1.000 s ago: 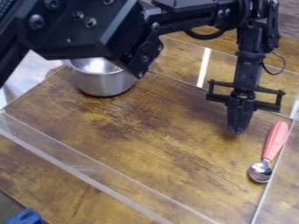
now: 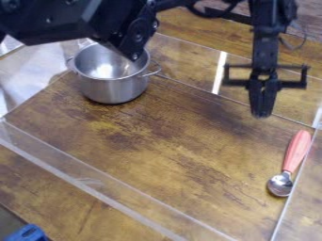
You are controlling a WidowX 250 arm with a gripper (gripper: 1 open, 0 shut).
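My gripper [image 2: 262, 105] hangs at the upper right, above the wooden surface, its tips close together and shut with nothing seen between them. Below it and to the right lies an ice cream scoop [image 2: 297, 151] with a pink handle and metal head. A steel pot [image 2: 111, 87] stands at the upper left, partly behind the dark upper arm.
The middle and lower left of the wooden board [image 2: 138, 160] are clear. Clear strips run along its edges. A blue object [image 2: 25, 232] is cut off at the bottom left corner.
My gripper has risen from lower over the board, and the upper arm has moved up, uncovering more of the pot. The scoop and pot have not moved.
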